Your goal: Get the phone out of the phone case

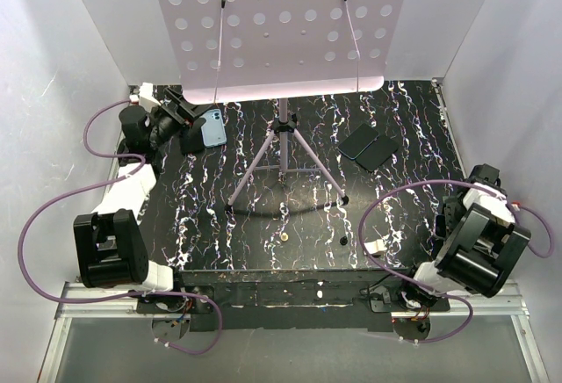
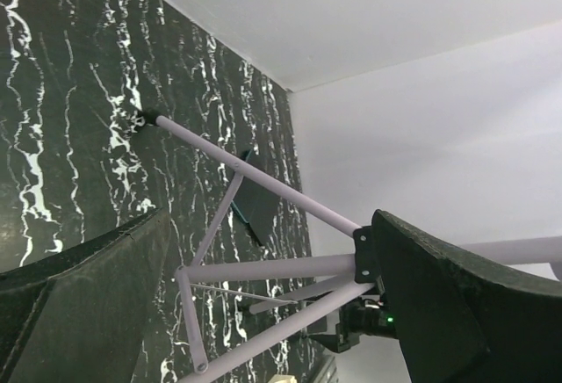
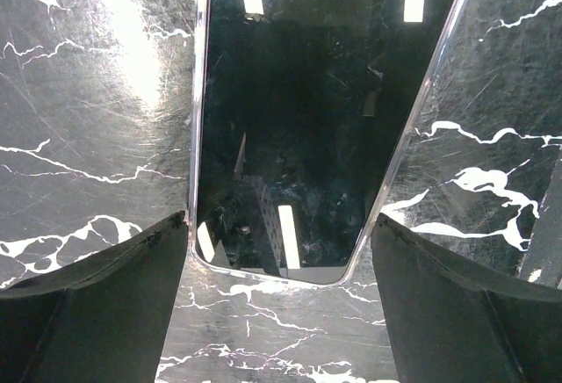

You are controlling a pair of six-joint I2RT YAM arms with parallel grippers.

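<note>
In the right wrist view a dark, glossy phone (image 3: 290, 111) is held between my right gripper's fingers above the black marbled table, with a pale rim around its edge. Whether that rim belongs to a case I cannot tell. My right gripper is open only to the phone's width, one finger on either side of the phone's near end, in contact with its sides. In the top view the right arm mostly covers that phone. My left gripper stands open and empty, raised at the far left near a light blue phone-shaped item (image 1: 213, 128) and a black one (image 1: 191, 140).
A tripod (image 1: 283, 137) carrying a large perforated board (image 1: 281, 27) stands mid-table. Right of it lie two dark flat items (image 1: 358, 140) (image 1: 378, 152). A small white block (image 1: 375, 247) sits near the front edge. White walls close both sides.
</note>
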